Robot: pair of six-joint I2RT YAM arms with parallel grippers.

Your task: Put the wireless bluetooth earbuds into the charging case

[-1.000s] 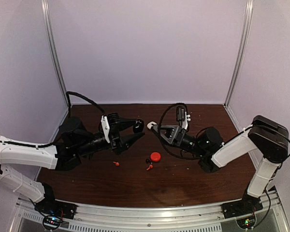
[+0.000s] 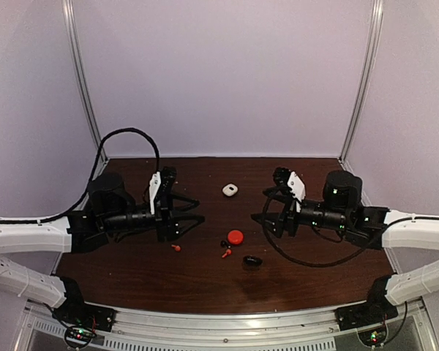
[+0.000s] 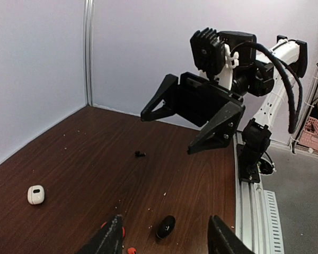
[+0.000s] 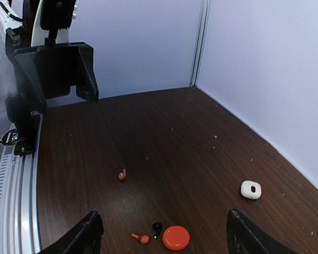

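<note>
A black oval case [image 2: 252, 260] rests on the table toward the front, also in the left wrist view [image 3: 166, 226]. A white case [image 2: 230, 189] sits farther back. Small red earbuds [image 2: 227, 252] [image 2: 175, 248] and small dark pieces [image 4: 157, 227] lie near a round red case [image 2: 235, 237]. My left gripper [image 2: 200, 211] hangs above the table, open, with nothing between its fingers. My right gripper [image 2: 262, 206] is also open and empty, across from it.
The dark wooden table [image 2: 132, 278] is mostly bare, bounded by pale walls at back and sides and a metal rail [image 2: 227, 322] along the front.
The black case left my left gripper and now lies on the table. Both grippers have drawn apart; the right arm has moved back.
</note>
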